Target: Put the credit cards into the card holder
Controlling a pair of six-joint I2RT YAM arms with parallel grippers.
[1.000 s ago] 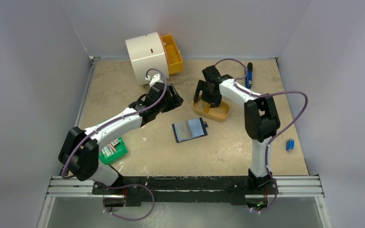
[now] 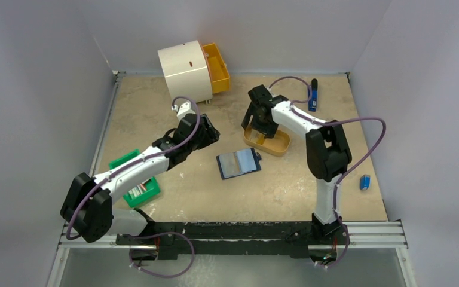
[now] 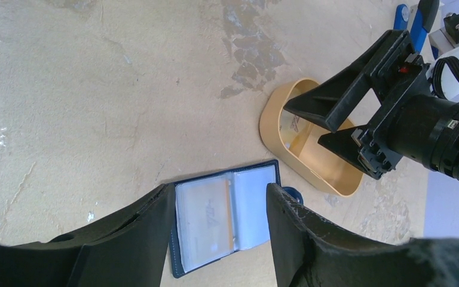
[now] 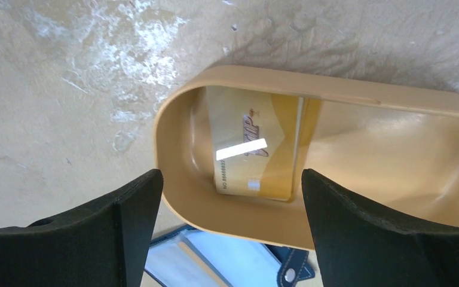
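Note:
A gold and cream credit card (image 4: 257, 143) lies at one end of an oval tan tray (image 4: 358, 89); whether others lie beneath it I cannot tell. My right gripper is over that end of the tray, open, with nothing between its fingers. The card holder (image 3: 203, 218), dark blue with clear pockets, lies unfolded on the table, in front of and to the left of the tray in the top view. My left gripper (image 2: 212, 133) hangs behind and left of the holder, also open and empty.
A green tray (image 2: 149, 191) with items in it sits at the left under my left arm. A white cabinet (image 2: 185, 72) with an orange drawer (image 2: 218, 69) stands at the back. Blue objects lie at the right. The table's front middle is bare.
My left arm has drawn back to the left. The right gripper has moved slightly left over the tray, and the tray has shifted slightly. The holder stayed put.

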